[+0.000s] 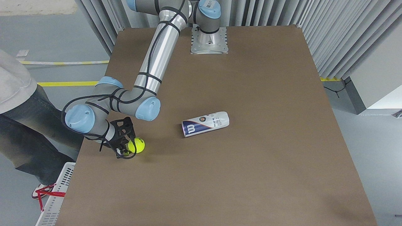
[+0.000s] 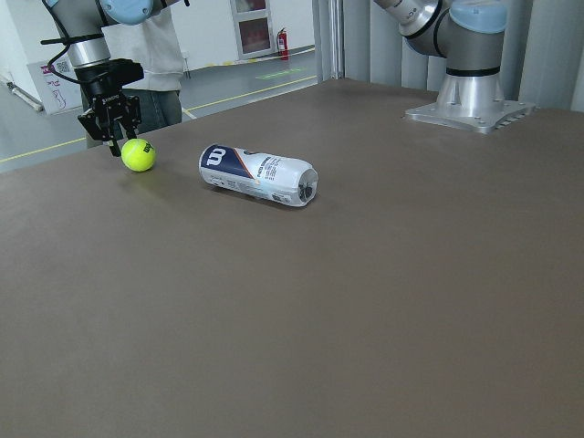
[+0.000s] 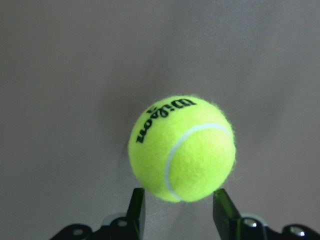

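Note:
A yellow-green Wilson tennis ball (image 1: 138, 144) (image 2: 139, 155) (image 3: 181, 147) rests on the brown table near its left edge. My gripper (image 2: 123, 139) is low over the table right at the ball; in the wrist view its two black fingertips stand apart at the ball's lower edge, with the ball mostly beyond them. A white and blue can (image 1: 205, 124) (image 2: 256, 174) lies on its side to the right of the ball, apart from it.
The table (image 1: 263, 158) is clear to the right and in front. The robot base (image 1: 209, 45) stands at the back edge. A person's legs (image 1: 41, 139) are beside the left edge, near my wrist.

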